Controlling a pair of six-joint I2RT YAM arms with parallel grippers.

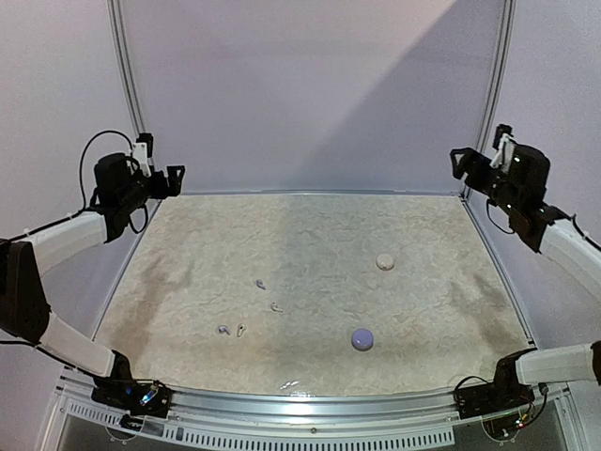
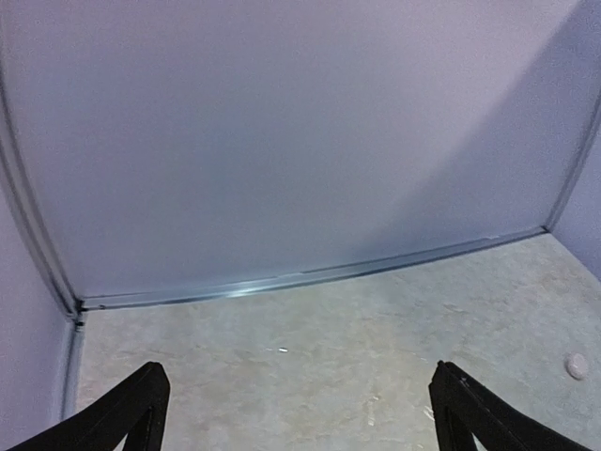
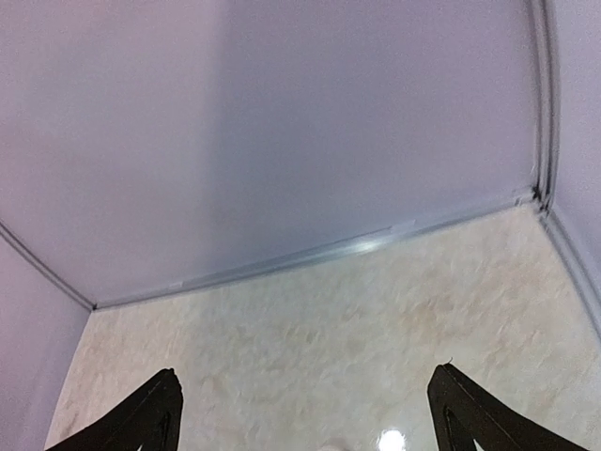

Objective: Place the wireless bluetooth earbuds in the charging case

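Observation:
Two small round cases lie on the table: a purple one (image 1: 362,339) near the front right of centre and a white one (image 1: 385,262) farther back. To their left are scattered earbuds: a purplish one (image 1: 260,284), a white one (image 1: 276,307), and a front pair, one purple (image 1: 223,330) beside one white (image 1: 241,330). High at the table's left side, my left gripper is open and empty. My right gripper, likewise open and empty, is raised at the right side. Both are well apart from the cases and earbuds.
A light marbled table (image 1: 319,225) is bounded by pale walls (image 1: 310,94) at the back and sides. A metal rail (image 1: 310,404) runs along its front edge. Wide stretches of the tabletop are bare.

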